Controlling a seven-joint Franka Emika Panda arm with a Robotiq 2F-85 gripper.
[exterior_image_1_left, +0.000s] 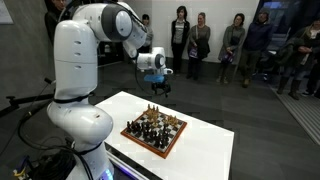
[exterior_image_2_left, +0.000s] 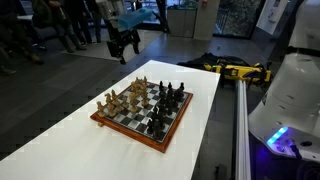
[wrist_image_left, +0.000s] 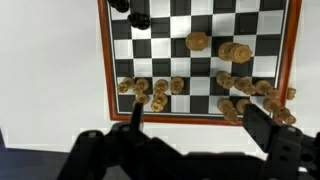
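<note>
A chessboard (exterior_image_1_left: 180, 124) with a brown wooden rim rests on the white table (exterior_image_1_left: 205, 150). In exterior view 2, tan pieces (exterior_image_2_left: 133, 102) stand on its left side and black pieces (exterior_image_2_left: 155, 126) on its right side. My gripper (exterior_image_2_left: 122, 57) hangs in the air beyond the tan side, well above the table. Seen from the wrist, the gripper has its dark fingers spread wide, with only board and table visible below the gap. A lone tan piece (wrist_image_left: 198, 41) stands near the board's middle; two dark pieces (wrist_image_left: 139, 20) show at upper left.
Bare table lies left of the board in exterior view 2. A tan piece (wrist_image_left: 291, 93) sits at or just past the board's right rim. Several people (exterior_image_1_left: 235, 40) stand behind the arm. A yellow and black thing (exterior_image_2_left: 235, 70) lies beyond the table.
</note>
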